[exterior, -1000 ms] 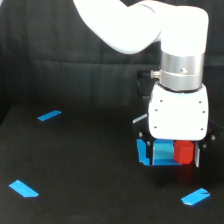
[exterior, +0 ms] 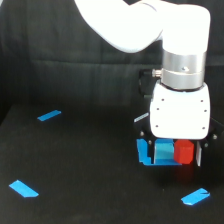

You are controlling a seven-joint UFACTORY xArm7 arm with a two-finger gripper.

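My gripper (exterior: 175, 153) points down at the right of the dark table. Its dark fingers stand well apart, one on each side of a small red block (exterior: 183, 152) and a blue box-like object (exterior: 161, 153). The red block shows just below the white hand, at the right part of the blue object. The hand covers the upper parts of both. Whether a finger touches either one cannot be made out.
Blue strips lie flat on the dark table: one at the back left (exterior: 49, 115), one at the front left (exterior: 23, 188) and one at the front right (exterior: 195, 197). The table's middle and left are mostly clear.
The hand sits very slightly higher than a second ago. The red block, the blue object and the strips look unmoved.
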